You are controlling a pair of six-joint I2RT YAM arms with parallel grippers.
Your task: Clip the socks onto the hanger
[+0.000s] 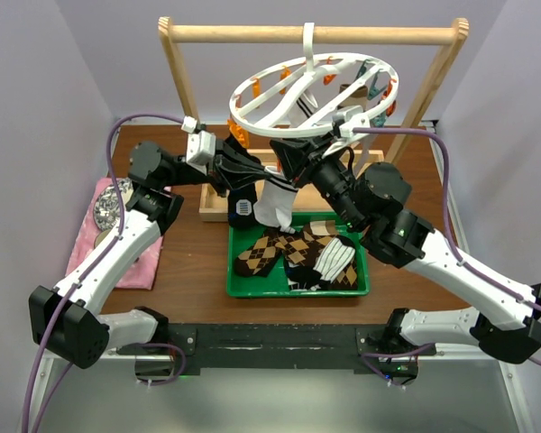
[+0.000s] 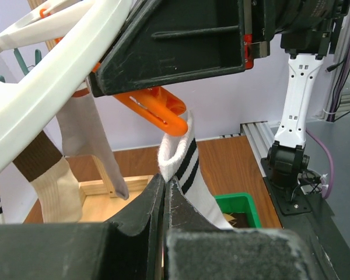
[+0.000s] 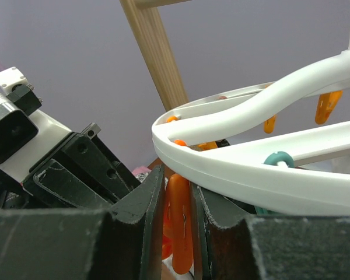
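Note:
A white sock (image 1: 275, 206) with black stripes hangs beneath the near left rim of the round white hanger (image 1: 252, 123). My left gripper is shut on this sock (image 2: 199, 189) near its cuff, which sticks up past the fingertips. Squeezed between the fingers of my right gripper is an orange clip (image 3: 181, 210) at the hanger's rim (image 3: 221, 169). In the left wrist view the lower end of the orange clip (image 2: 157, 114) touches or nearly touches the cuff; whether the cuff is inside it, I cannot tell.
A green tray (image 1: 236, 287) with several patterned socks lies below. Other socks hang from the hanger, among them a black one (image 1: 243, 203) and a brown-and-cream one (image 2: 61, 186). The wooden stand (image 1: 252, 34) rises behind; a pink cloth (image 1: 144, 257) lies at left.

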